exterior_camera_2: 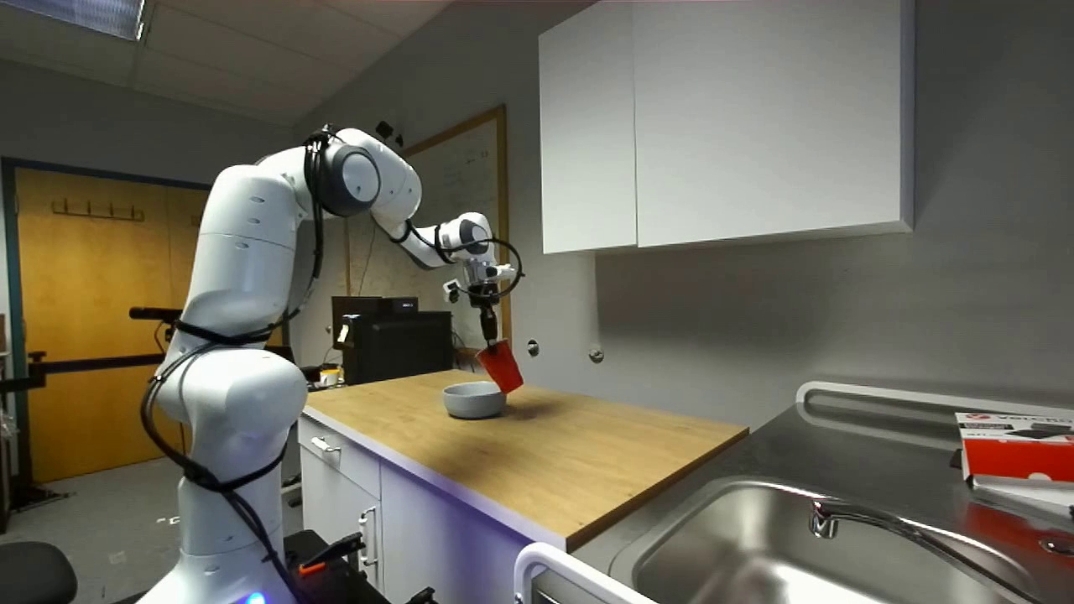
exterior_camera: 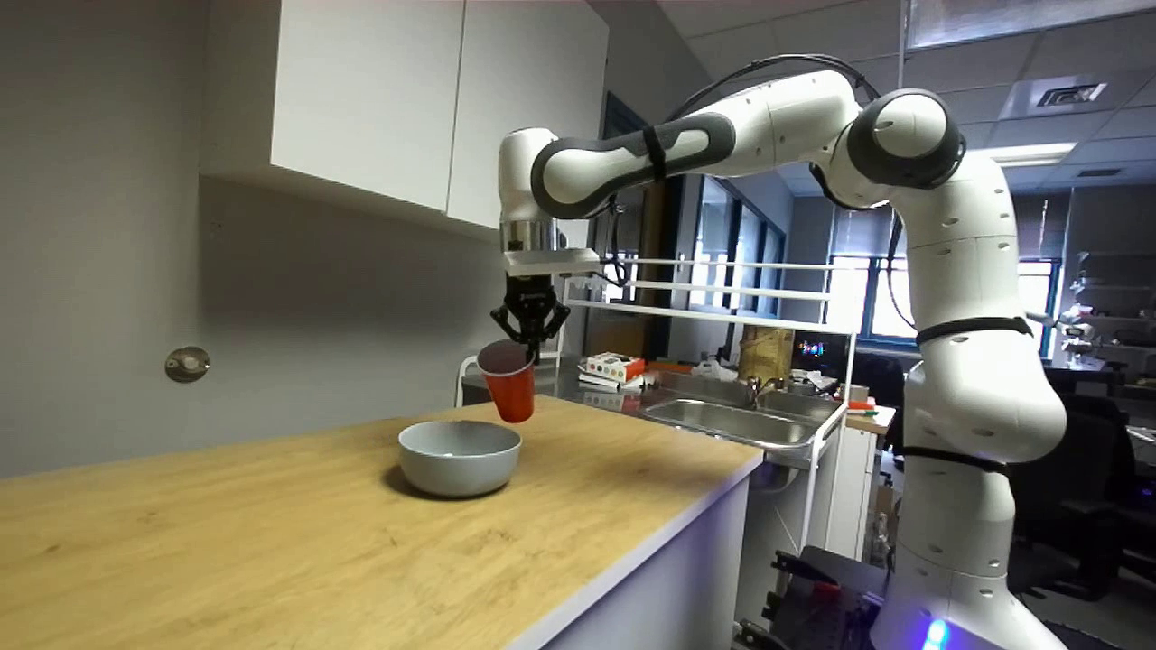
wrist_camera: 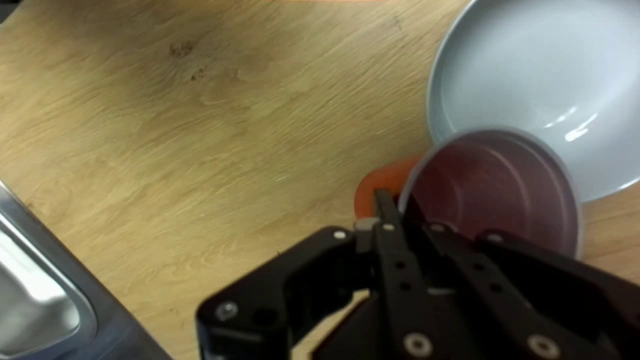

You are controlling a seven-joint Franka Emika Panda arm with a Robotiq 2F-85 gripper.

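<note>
My gripper (exterior_camera: 531,347) is shut on the wall of a red cup (exterior_camera: 509,381), near its rim. The cup hangs above the counter, tilted with its mouth leaning toward the grey bowl (exterior_camera: 460,457). In the wrist view, the red cup (wrist_camera: 498,186) shows its inside, with no contents that I can make out, and its rim overlaps the near edge of the bowl (wrist_camera: 540,72). Upright on the wooden counter (exterior_camera_2: 604,443), the bowl (exterior_camera_2: 474,399) looks empty. From the second exterior view the cup (exterior_camera_2: 500,367) is at the bowl's right, above its rim height.
Bare wood surrounds the bowl on the counter. A sink (exterior_camera_2: 785,549) with a faucet (exterior_camera_2: 876,518) adjoins the counter's end, and boxes (exterior_camera_2: 1017,448) lie behind it. Overhead, a white wall cabinet (exterior_camera: 433,97) is close to the arm.
</note>
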